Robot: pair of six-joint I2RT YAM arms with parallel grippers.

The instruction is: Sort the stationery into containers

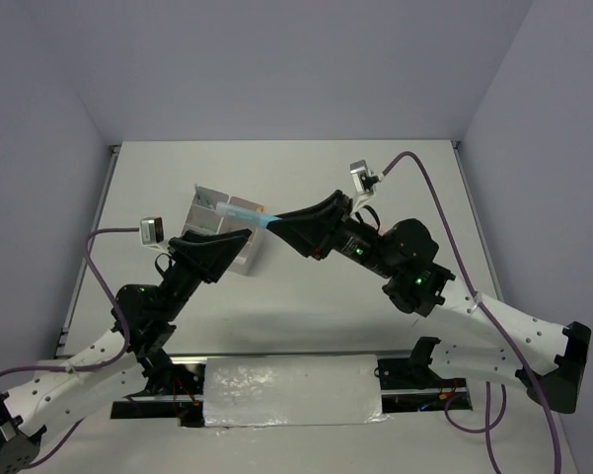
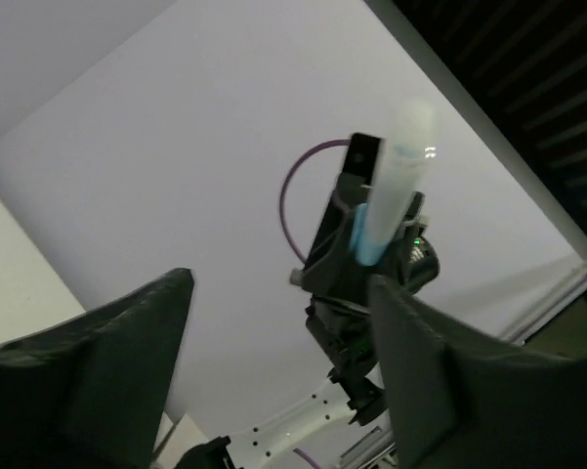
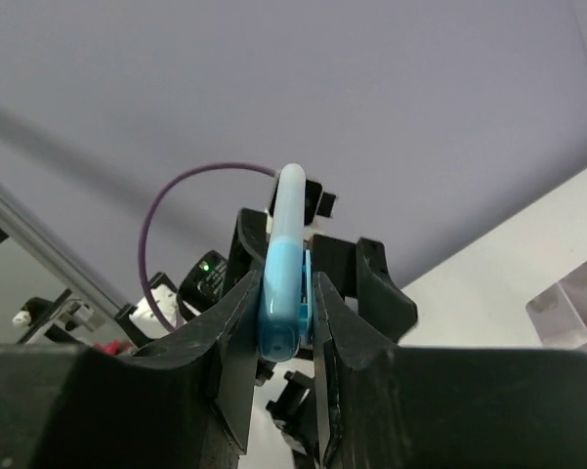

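A pen-like light blue item with a pale translucent end [image 1: 244, 214] is held level above the compartment box [image 1: 205, 220]; my right gripper [image 1: 274, 224] is shut on its blue end. In the right wrist view it [image 3: 282, 305] points away from the fingers. My left gripper [image 1: 239, 243] is just below and left of the item's free end, apart from it, its fingers parted with nothing between them. In the left wrist view the item [image 2: 396, 181] shows beyond the blurred fingertips.
The box stands at the back left of the white table [image 1: 326, 173], partly hidden by both arms. The table's middle back and front are clear. Grey walls bound the sides and back.
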